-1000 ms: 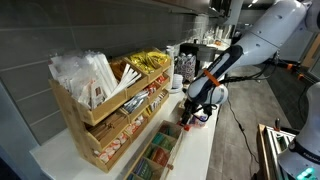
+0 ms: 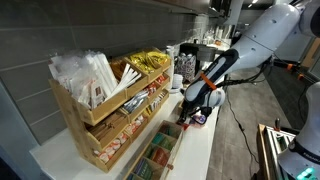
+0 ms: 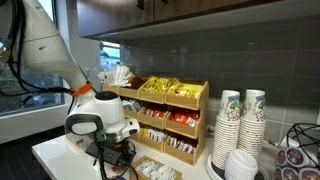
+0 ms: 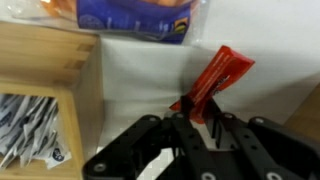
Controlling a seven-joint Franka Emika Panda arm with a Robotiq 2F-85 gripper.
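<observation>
A red packet (image 4: 222, 76) shows in the wrist view, slanting up and to the right from the fingertips of my gripper. Its lower end overlaps the fingertips, with white surface beyond it. Whether the fingers are closed on the packet or merely around it cannot be made out. From exterior view 1, my gripper (image 2: 184, 123) is low over the white table by the right end of the divided wooden tray, with a small patch of red at its tips. The arm blocks the gripper from clear sight in exterior view 2.
A wooden box of paper packets (image 4: 25, 128) lies to the left in the wrist view, and an orange-and-blue bag (image 4: 140, 15) lies above. The tiered wooden rack (image 2: 110, 108) stands along the wall. Cup stacks (image 3: 228, 128) are at the right of exterior view 2.
In exterior view 1 the arm and gripper have shifted only slightly, staying low at the same spot. Less red shows at the fingertips than a second ago.
</observation>
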